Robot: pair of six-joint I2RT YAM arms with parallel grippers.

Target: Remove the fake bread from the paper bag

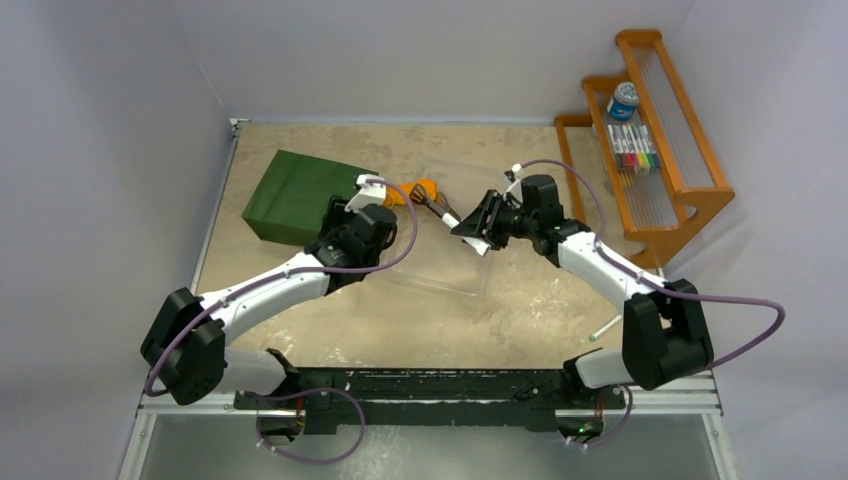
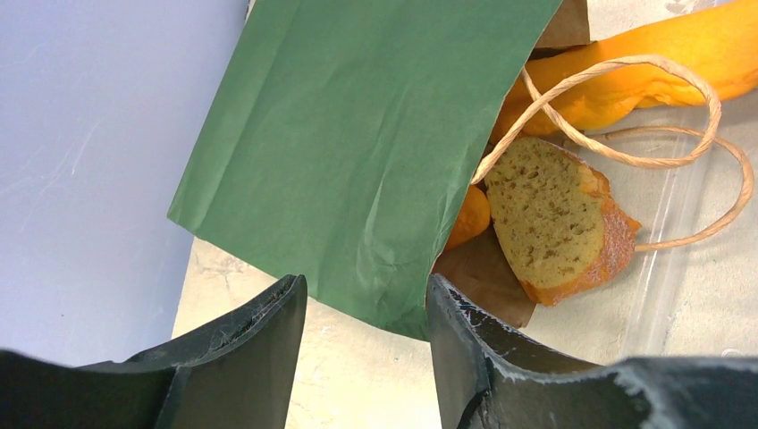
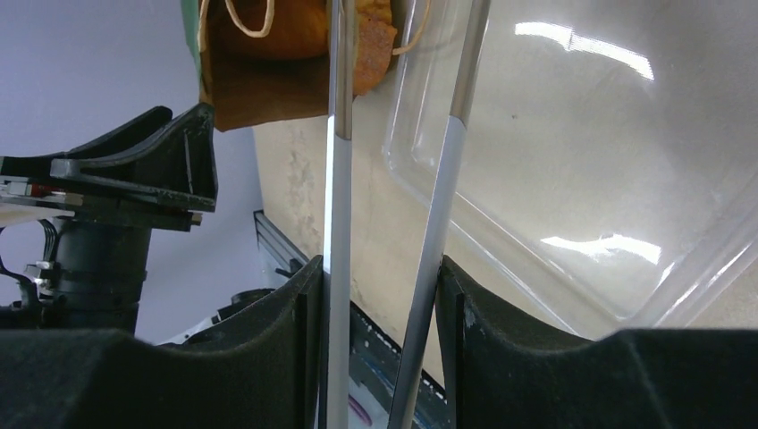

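Note:
A green paper bag [image 1: 292, 195] [image 2: 349, 134] lies on its side at the back left, with rope handles at its mouth. A bread slice [image 2: 550, 223] and an orange loaf [image 2: 661, 54] [image 1: 418, 190] show at the opening, with another orange piece [image 2: 469, 214] deeper in. My left gripper is by the bag; its fingertips are apart and whatever is between them is unclear. My right gripper [image 1: 482, 222] holds long tongs [image 3: 438, 223] with pale handles, pointing at the bag's mouth.
A clear tray [image 1: 435, 285] lies in the middle of the table. A wooden rack [image 1: 680, 195] with markers stands on the right, and a pale stick [image 1: 605, 327] lies at the front right.

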